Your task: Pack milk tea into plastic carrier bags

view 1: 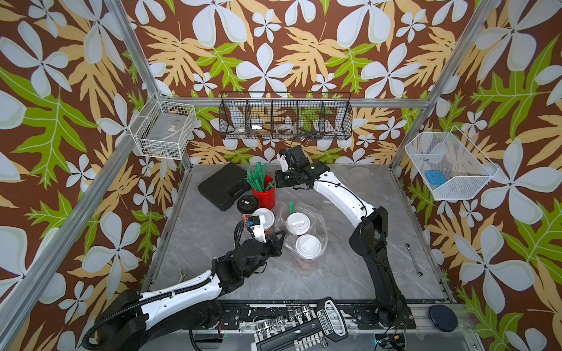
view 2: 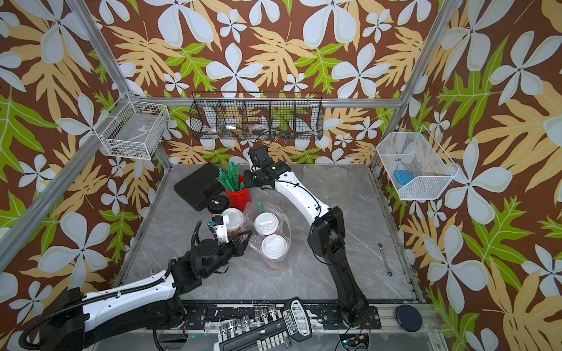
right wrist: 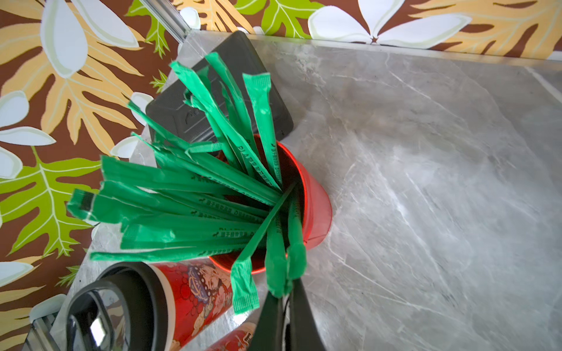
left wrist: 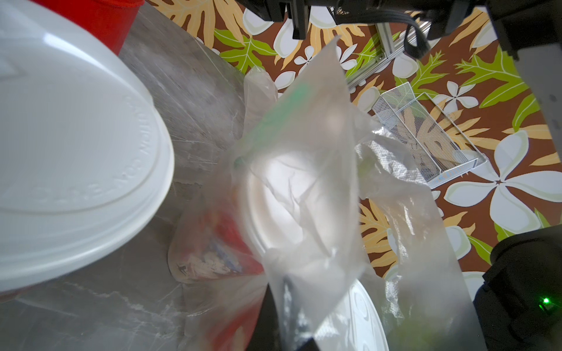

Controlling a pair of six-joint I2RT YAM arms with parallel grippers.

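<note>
A clear plastic bag (left wrist: 316, 222) holds two white-lidded cups (view 1: 298, 223) and a green straw. A white-lidded cup (left wrist: 70, 140) and a black-lidded cup (view 1: 247, 204) stand to its left, beside a red holder (view 1: 263, 199) full of green-wrapped straws (right wrist: 199, 181). My left gripper (view 1: 279, 239) is shut at the bag's left side; whether plastic is between its fingers is unclear. My right gripper (view 1: 278, 178) is shut just beside the straws, its fingertips partly hidden under the nearest straw ends in the right wrist view.
A black case (view 1: 219, 186) lies at the back left and a wrench (view 1: 413, 259) at the right. Wire baskets (view 1: 285, 117) hang above the table. Bare table lies at the back right and front.
</note>
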